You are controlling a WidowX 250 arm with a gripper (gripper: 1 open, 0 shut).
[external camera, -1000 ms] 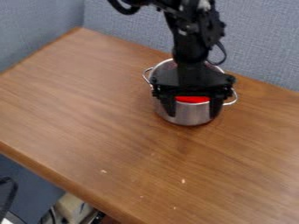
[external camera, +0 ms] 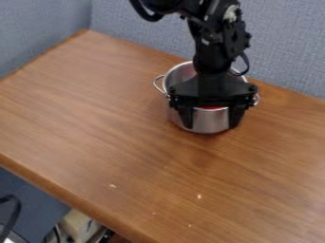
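Note:
A steel pot with wire side handles stands on the wooden table at the back right, red showing inside it. My black gripper is directly over the pot, its open fingers reaching down around the front of the rim. The arm and gripper hide much of the pot's inside, so I cannot tell exactly what the red is.
The wooden table is clear to the left and in front. Blue-grey padded walls border the back and left. Dark cables and a floor area show past the lower-left edge.
My gripper has shifted slightly over the pot, with its fingers lower across the front, covering more of the red. The pot sits nearly where it was.

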